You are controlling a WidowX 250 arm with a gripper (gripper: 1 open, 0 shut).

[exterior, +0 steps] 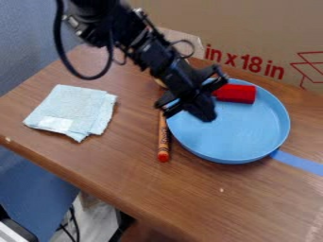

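Observation:
The black arm reaches down from the top left, its gripper (192,101) low over the left part of the blue plate (243,132); the blurred fingers don't show whether it is open or shut. A red block (239,93) lies at the back of the plate, right of the gripper. An orange stick (163,139) with a red end lies along the plate's left side. The yellow object at the back is mostly hidden behind the arm.
A folded pale cloth (70,111) lies on the left of the wooden table (139,189). A cardboard box (265,38) stands behind. Blue tape runs right of the plate. The front table is clear.

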